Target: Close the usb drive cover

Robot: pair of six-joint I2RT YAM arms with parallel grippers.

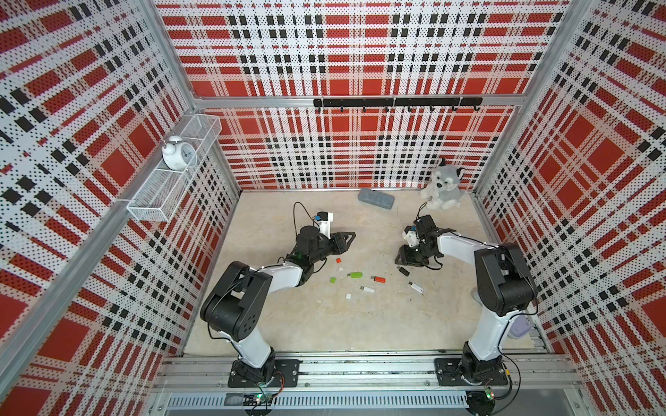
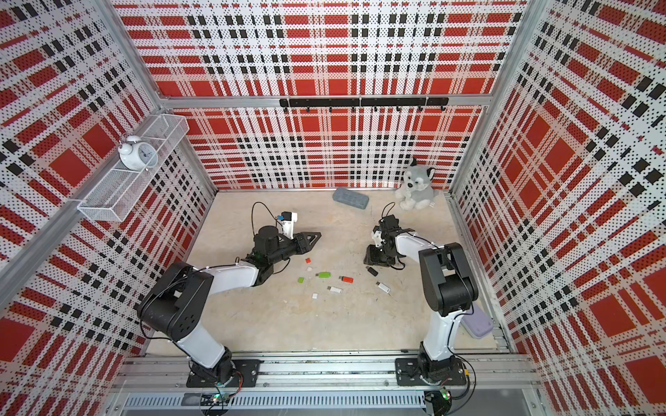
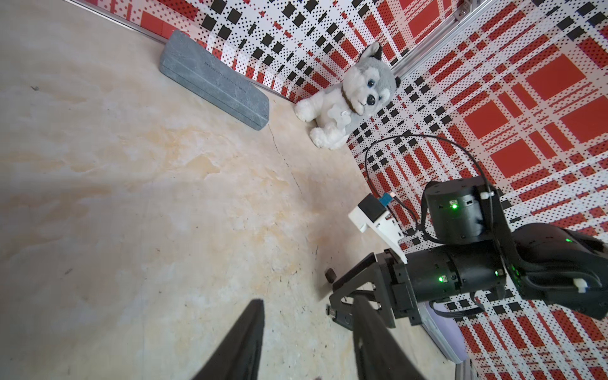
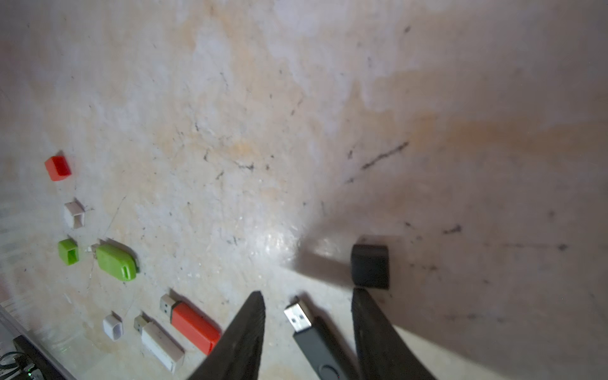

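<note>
A black usb drive [image 4: 321,349] with its metal plug bare lies on the table below my right gripper. That gripper is open and has nothing between its fingers. Beside its right fingertip in the right wrist view is a small black cover [image 4: 370,266], apart from the drive. My left gripper stands part open and empty over bare table. Other uncapped drives lie in the middle: a green drive [image 4: 116,262], a red drive [image 4: 195,327], a white drive [image 4: 162,345] and another white drive [image 1: 416,287] farther right.
Loose caps lie to the left: a red cap [image 4: 58,167], a green cap [image 4: 68,251] and two white ones. A grey case [image 3: 214,79] and a plush husky [image 3: 351,98] sit at the back. The front of the table is clear except for a purple case at the right.
</note>
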